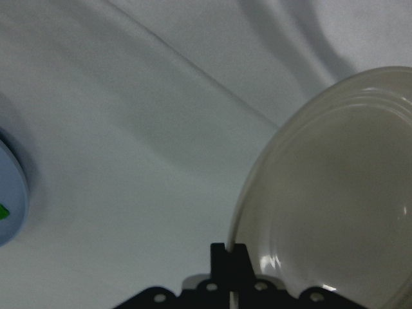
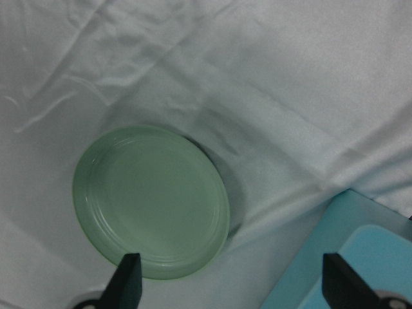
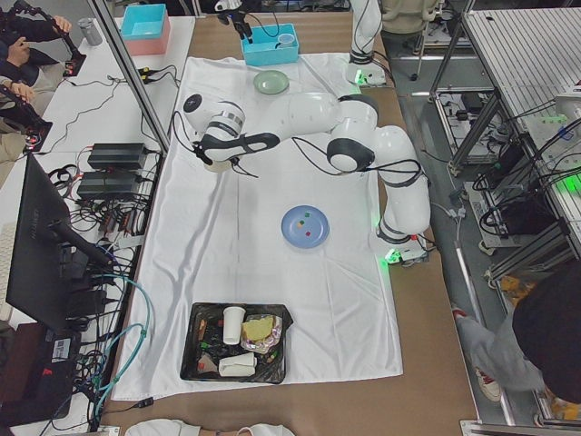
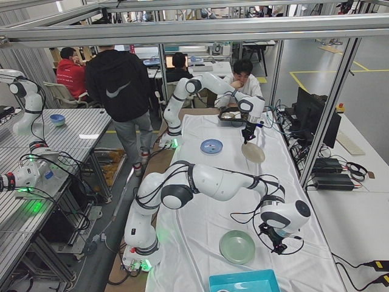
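Note:
A cream plate (image 1: 335, 199) (image 4: 254, 154) is held at its rim in my left gripper (image 4: 246, 137), whose fingers are closed on it; in the camera left view the arm mostly covers it. My right gripper (image 4: 273, 243) stands open above the far end of the cloth, beside a green plate (image 2: 151, 199) (image 3: 271, 81), with nothing between its fingers. A blue plate (image 3: 305, 236) (image 4: 211, 146) with small bits on it lies apart from the cream plate.
A black tray (image 3: 195, 363) holding cups and waste lies at one end of the cloth, a turquoise bin (image 3: 270, 54) at the other. A monitor (image 3: 36, 245) and cables line one side. The cloth around the blue plate is largely clear.

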